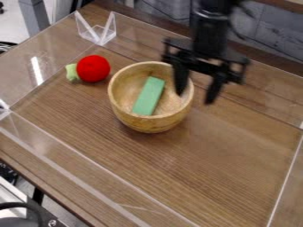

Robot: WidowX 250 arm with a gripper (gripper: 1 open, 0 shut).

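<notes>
My gripper [197, 64] is a dark shape at the upper middle, open, raised behind and to the right of a wooden bowl [172, 120]. Inside the bowl lies a green rectangular block [148, 97]. A red tomato-like ball [94, 68] with a small pale green object [71, 71] beside it is left of the bowl.
A clear wire or plastic stand [97, 28] is at the back left. The wooden table [225, 177] is bare at the front and right. Dark cables lie at the lower left edge.
</notes>
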